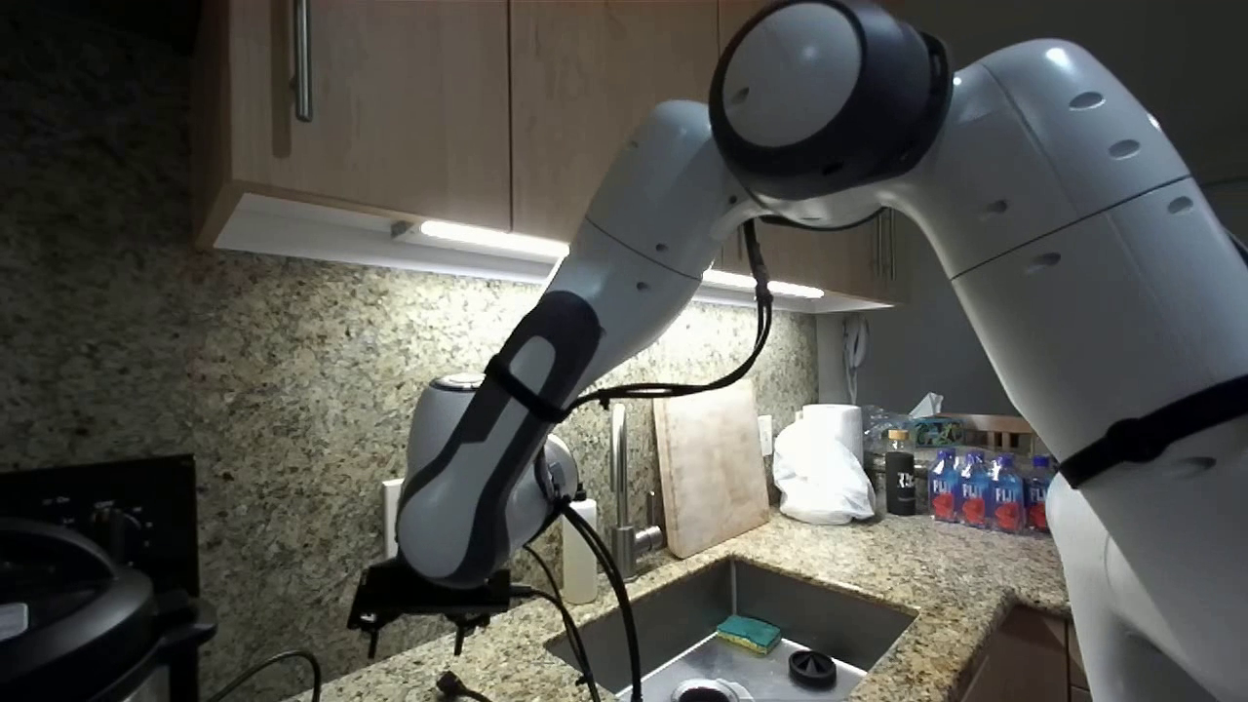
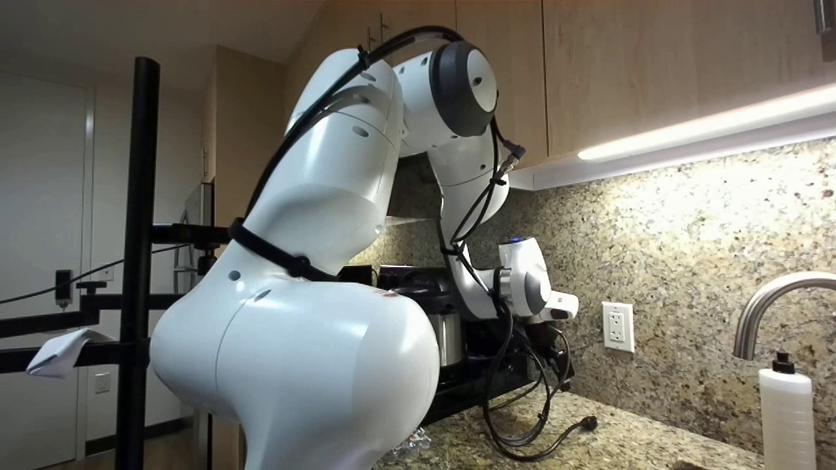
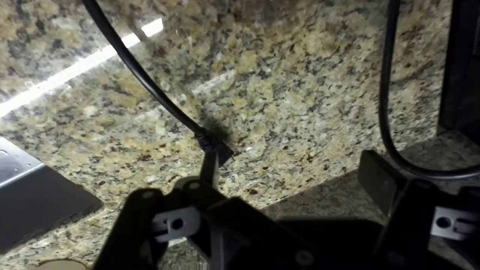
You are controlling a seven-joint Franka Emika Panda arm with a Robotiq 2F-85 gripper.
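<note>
A black plug (image 3: 220, 150) lies on the granite counter at the end of its dark cable. In the wrist view, my open gripper has its left finger (image 3: 209, 168) overlapping the plug's lower edge; whether they touch I cannot tell. Nothing is held between the fingers, which are spread wide. Exterior view 1 has the gripper (image 1: 415, 642) over the counter, with the plug (image 1: 449, 683) below and slightly right of it. The second exterior view also has the plug (image 2: 588, 423) on the counter, below the wall outlet (image 2: 617, 326); the arm mostly covers that outlet in exterior view 1.
A black cooker (image 1: 82, 608) stands at the left. The sink (image 1: 667, 618) opens to the right, holding a sponge (image 1: 749, 633). The soap bottle (image 2: 786, 415) and faucet (image 2: 772, 301) stand near the wall. Another cable loop (image 3: 385, 103) passes beside the right finger.
</note>
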